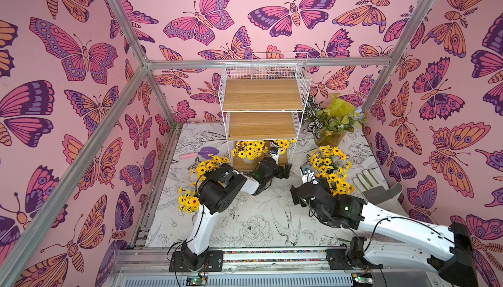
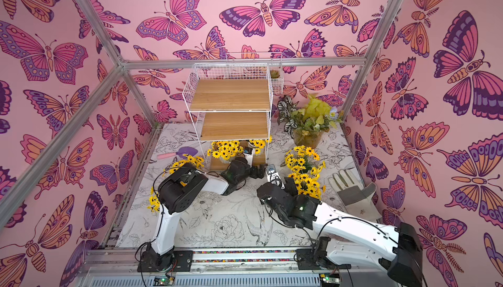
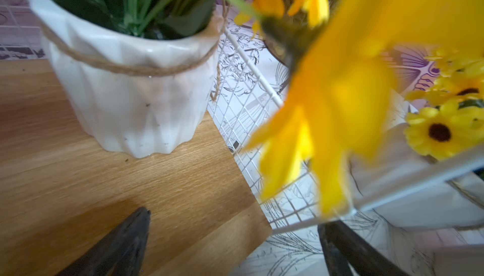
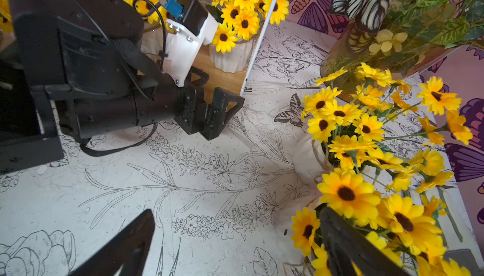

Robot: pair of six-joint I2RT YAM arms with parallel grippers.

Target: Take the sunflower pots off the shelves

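On the bottom wooden board of the white wire shelf stand sunflower pots, their yellow blooms showing below the middle board. One white fluted pot with twine fills the upper left of the left wrist view. My left gripper is open in front of it at the board's right front corner, nothing between its fingers; a blurred bloom hangs close to the camera. The right gripper stands open over the table, one finger against or in front of sunflowers on the table; contact cannot be told.
More sunflowers stand on the table at left, partly behind the left arm. A leafy plant pot is right of the shelf, and gloves lie at far right. Both upper boards are bare. The front middle of the table is clear.
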